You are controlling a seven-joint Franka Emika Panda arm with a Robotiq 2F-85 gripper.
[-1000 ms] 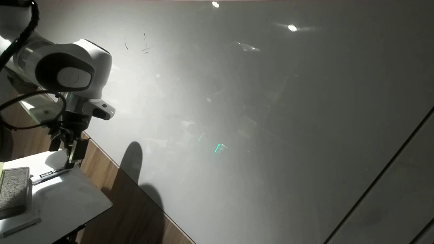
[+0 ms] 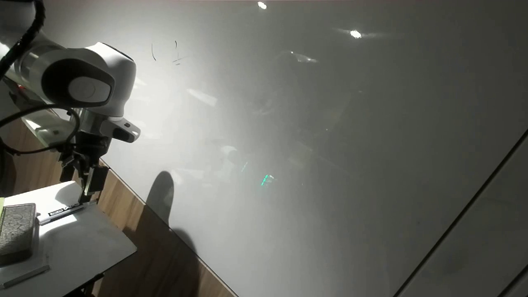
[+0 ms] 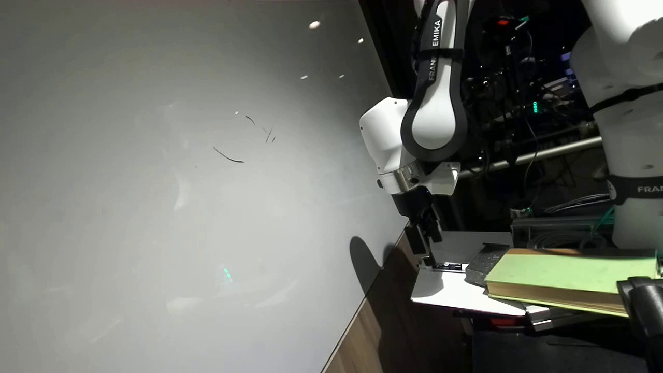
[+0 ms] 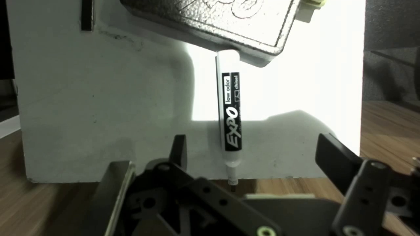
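Observation:
A white Expo marker (image 4: 232, 114) with a black label lies on a white board (image 4: 59, 137), its narrow tip reaching past the board's edge in the wrist view. My gripper is open above it, one finger on each side of the marker's tip end and nothing held. From exterior view 1, the gripper (image 2: 83, 184) hangs over the near end of the marker (image 2: 64, 212). Exterior view 2 has the gripper (image 3: 423, 245) pointing down at the board's corner, with the marker (image 3: 450, 267) partly hidden.
A dark textured block (image 4: 220, 19) touches or nearly touches the marker's far end. A green book (image 3: 559, 273) lies beyond it. A large whiteboard (image 2: 321, 148) with a few short black strokes (image 3: 228, 155) fills the other side. Wood flooring (image 2: 163, 252) shows between.
The arm and gripper have risen very slightly. The marker and block lie where they were.

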